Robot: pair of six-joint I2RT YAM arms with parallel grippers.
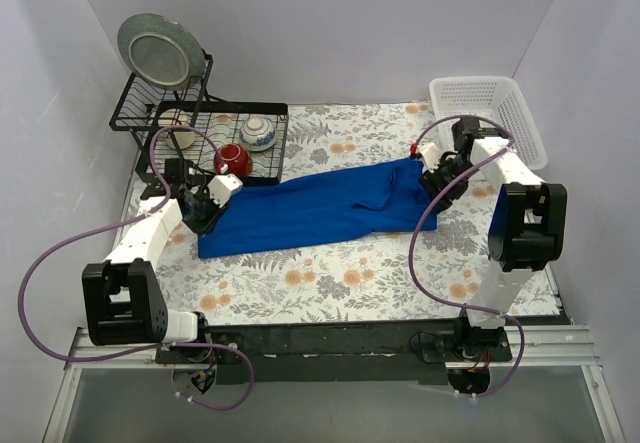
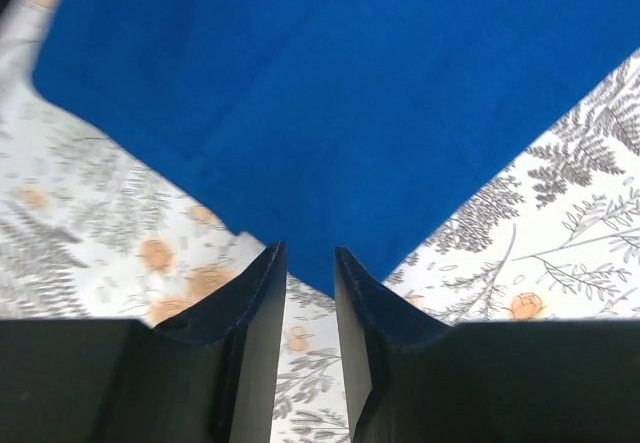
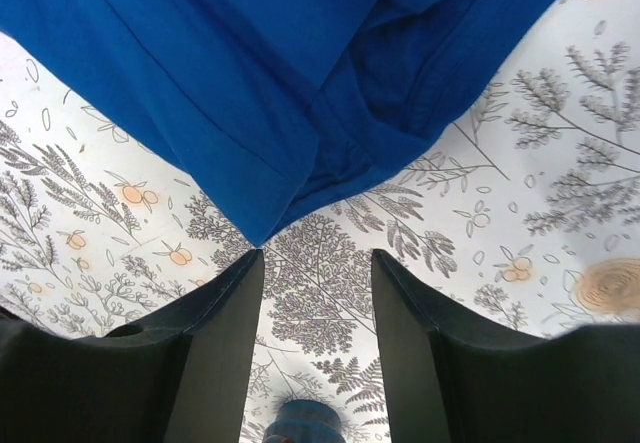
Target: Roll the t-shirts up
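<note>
A blue t-shirt (image 1: 300,210) lies stretched out long across the table, folded into a strip, with a loose flap near its right end. At the left end, my left gripper (image 1: 205,231) hangs over the cloth. Its fingers (image 2: 262,308) stand part open, a narrow gap between them, just by a corner of the shirt in the left wrist view; nothing shows held. By the right end my right gripper (image 1: 432,199) is open. In the right wrist view a pointed corner of the shirt (image 3: 250,183) reaches toward the space between its fingers, with floral cloth below.
A black dish rack (image 1: 215,128) with a red bowl (image 1: 233,160), a white-and-blue bowl (image 1: 257,133) and a plate (image 1: 160,51) stands at the back left. A white basket (image 1: 488,108) sits at the back right. The floral tablecloth (image 1: 330,288) is clear in front.
</note>
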